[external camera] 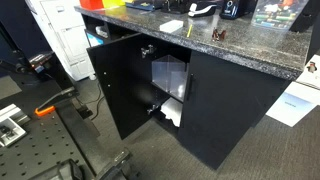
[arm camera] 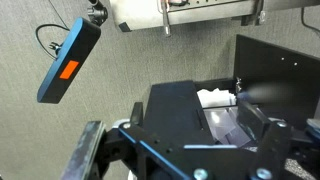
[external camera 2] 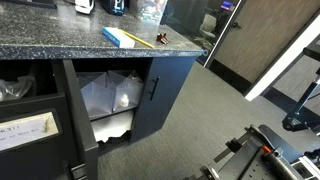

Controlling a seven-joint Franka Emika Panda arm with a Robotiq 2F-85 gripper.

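A black cabinet stands under a dark stone counter (external camera: 225,42). One door (external camera: 122,86) is swung open, and the other door (external camera: 225,105) is closed. Inside, clear plastic containers (external camera 2: 108,92) sit on a shelf, with white crumpled material (external camera 2: 113,127) below. My gripper is at the bottom of the wrist view, its two dark fingers (arm camera: 92,148) wide apart, with nothing visibly held. Beyond it appear the cabinet's white contents (arm camera: 215,98) and a clear container (arm camera: 227,125). In the exterior views the arm is only partly visible, near the frame edges.
A blue-and-white box (external camera 2: 119,37) and a yellow stick (external camera 2: 142,40) lie on the counter. A small brown object (external camera 2: 162,38) is near its right end. Open grey carpet (external camera 2: 210,115) lies right of the cabinet. The open door juts into the room.
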